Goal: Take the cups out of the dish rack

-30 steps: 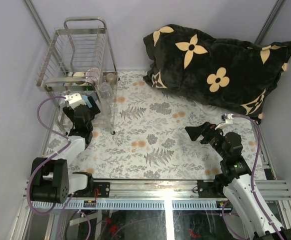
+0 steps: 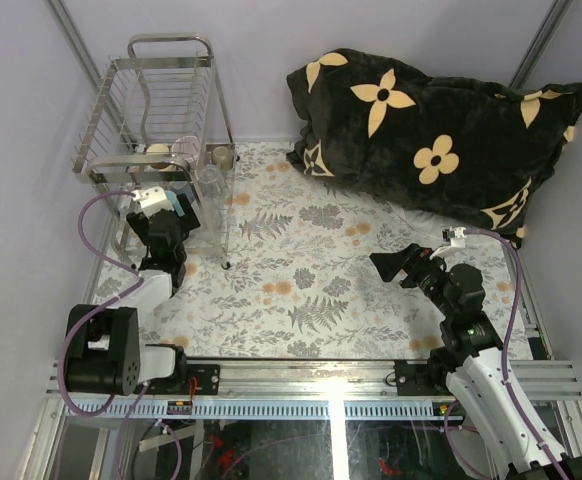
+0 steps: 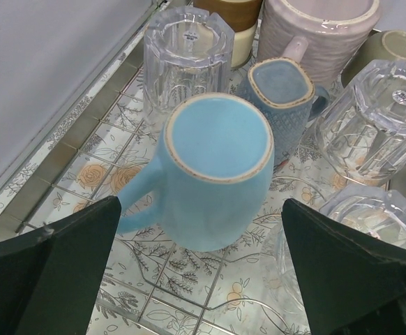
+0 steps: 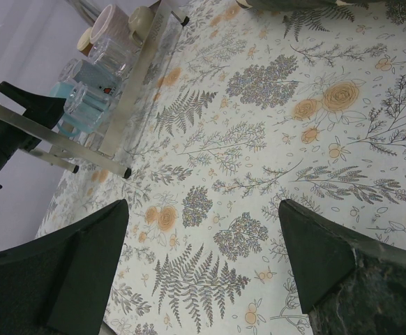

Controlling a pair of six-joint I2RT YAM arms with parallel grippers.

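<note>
My left gripper [image 2: 161, 215] is inside the lower tier of the metal dish rack [image 2: 111, 120], open, with its fingers either side of a light blue mug [image 3: 213, 167], upside down, handle to the left. Around that mug stand a small blue mug [image 3: 280, 91], clear glasses [image 3: 189, 49], a lilac mug [image 3: 307, 28], a brown-cream cup [image 3: 227, 21] and an olive cup [image 3: 391, 52]. My right gripper is open above the floral mat at the right, holding nothing.
A black patterned cushion [image 2: 391, 130] lies along the back right. The floral mat [image 2: 301, 280] is clear between the rack and my right arm.
</note>
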